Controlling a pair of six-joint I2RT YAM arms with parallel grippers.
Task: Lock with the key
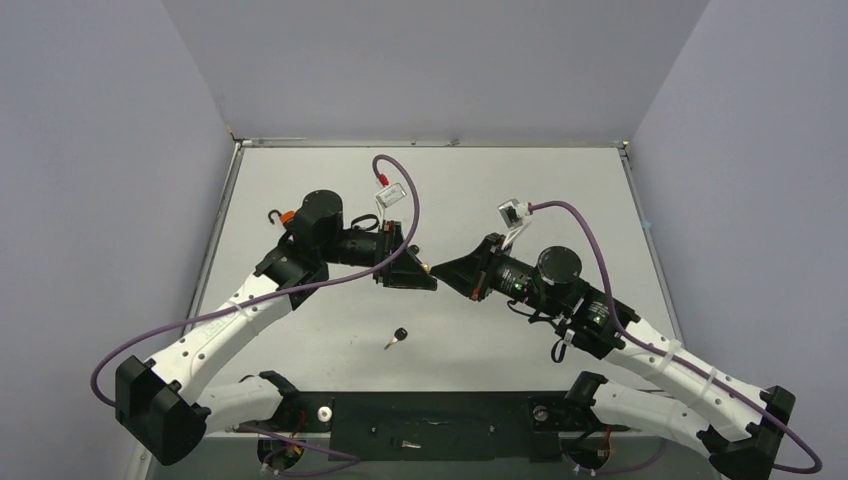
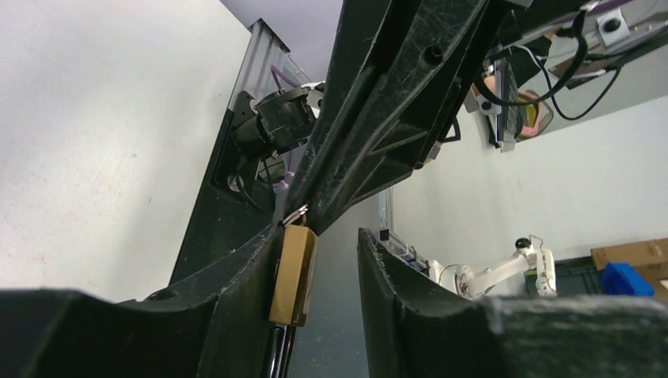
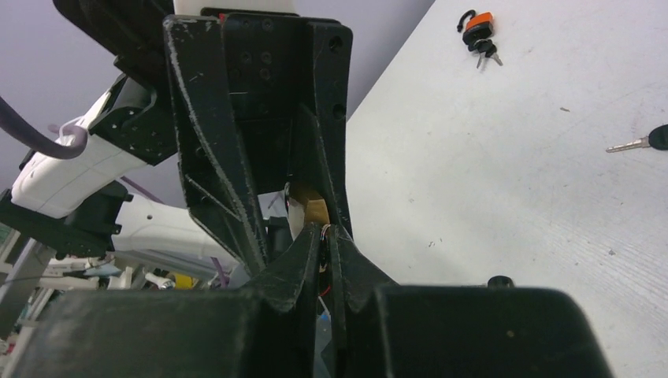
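A small brass padlock body [image 2: 293,276] sits between the fingers of my left gripper, near one finger [image 2: 236,287]. A clear gap separates it from the other finger [image 2: 378,272], so this gripper is part open. My right gripper is shut, its tips right at the lock's end. A thin silver metal piece, apparently the key [image 2: 295,215], shows between those tips and the lock; how deep it sits is hidden. From above, the brass padlock [image 1: 426,267] is a speck where both grippers meet over the table.
A loose black-headed key [image 1: 400,334] lies on the white table [image 1: 480,345] in front of the grippers. An orange and black padlock [image 3: 478,27] with small keys [image 3: 488,52] lies at the left. Another dark item [image 3: 500,281] rests near the grippers.
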